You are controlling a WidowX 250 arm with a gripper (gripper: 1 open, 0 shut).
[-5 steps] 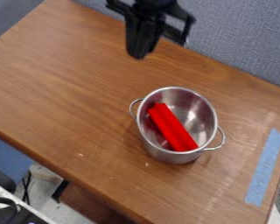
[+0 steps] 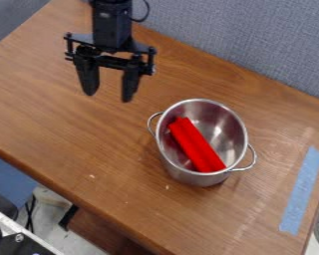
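My black gripper (image 2: 109,84) hangs over the upper left of the wooden table, fingers spread open with nothing between them. To its lower right a steel pot (image 2: 173,166) with two wire handles stands on the table. A long red object (image 2: 194,143) lies tilted inside the pot, apart from the gripper.
A strip of blue tape (image 2: 301,189) is on the right of the table. A grey padded wall (image 2: 255,40) runs along the back. The left and middle of the table are clear. Cables lie beyond the lower left edge.
My gripper has moved left and is now lower in the view, standing open at the upper left. The pot and red object have not moved.
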